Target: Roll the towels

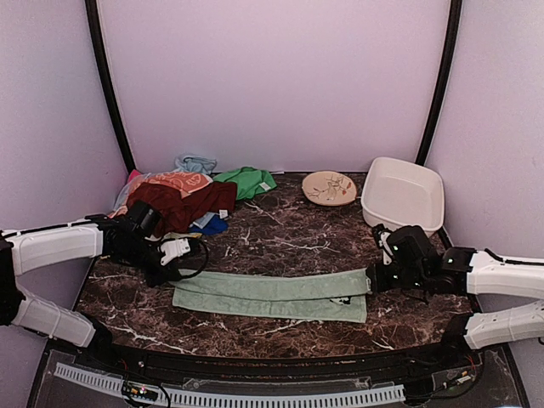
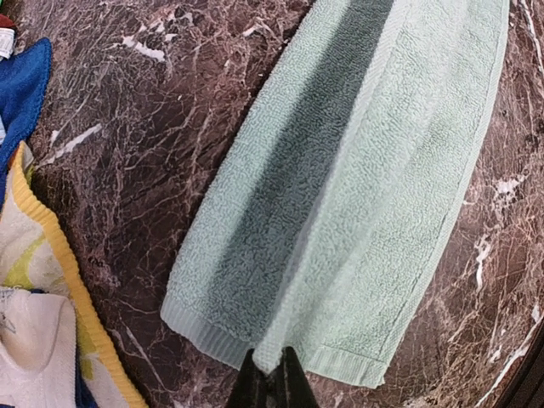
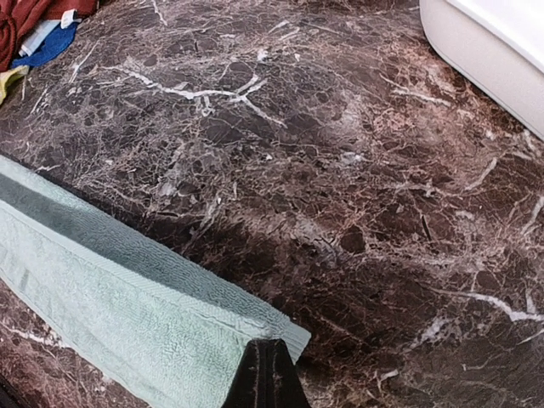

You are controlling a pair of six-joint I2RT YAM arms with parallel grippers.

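Note:
A pale green towel (image 1: 272, 306) lies long across the front of the marble table, folded along its length. At its left end my left gripper (image 1: 170, 270) is shut on a folded edge of it, which shows raised at the fingers in the left wrist view. At the right end my right gripper (image 1: 374, 276) is shut on the towel's folded edge, seen at the bottom of the right wrist view.
A pile of coloured cloths (image 1: 178, 200) fills the back left. A patterned plate (image 1: 329, 187) and a white plastic bin (image 1: 402, 191) stand at the back right. The table (image 1: 255, 234) is clear between the towel and these.

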